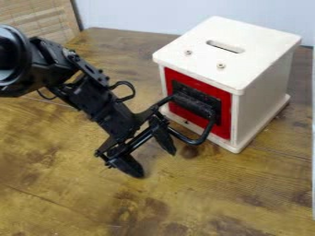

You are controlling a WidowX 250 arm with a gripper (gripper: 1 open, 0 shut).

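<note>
A white wooden box (256, 101) with a slot and two knobs on top stands on the right of the table. Its front has a red panel (223, 126) carrying a black fixture with a black U-shaped handle (207, 131) that sticks out toward the lower left. My black gripper (149, 159) hangs pointing down just left of the handle, its fingers a little apart above the wooden table. Whether it touches the handle is unclear.
The wooden table (197, 207) is bare in front and to the left below the arm. A pale wall runs behind, and a wooden board stands at the back left.
</note>
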